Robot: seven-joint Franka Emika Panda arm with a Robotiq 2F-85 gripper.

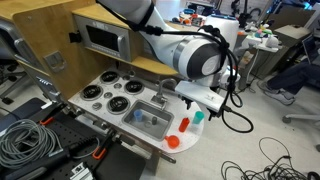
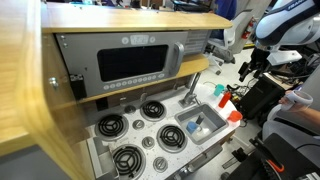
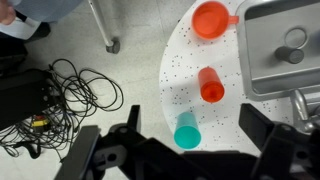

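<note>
My gripper stands open, its black fingers wide apart with nothing between them. In the wrist view a teal cup (image 3: 187,132) lies below the gap. A red upright object (image 3: 210,86) is farther up, and an orange cup with a handle (image 3: 210,19) is near the top. Exterior view 1 shows the gripper (image 1: 197,104) above the rounded white counter end, with the teal cup (image 1: 199,117), red object (image 1: 184,125) and orange cup (image 1: 172,141) beneath. From the other side, the gripper (image 2: 245,75) hangs clear of the red object (image 2: 224,99).
Beside the cups is a grey sink (image 3: 257,52) with a small cup inside and a faucet (image 3: 301,105) at its edge. Several burners (image 1: 114,104) and a microwave (image 1: 103,38) lie farther left. Loose cables (image 3: 85,90) cover the floor beyond the counter's rounded edge.
</note>
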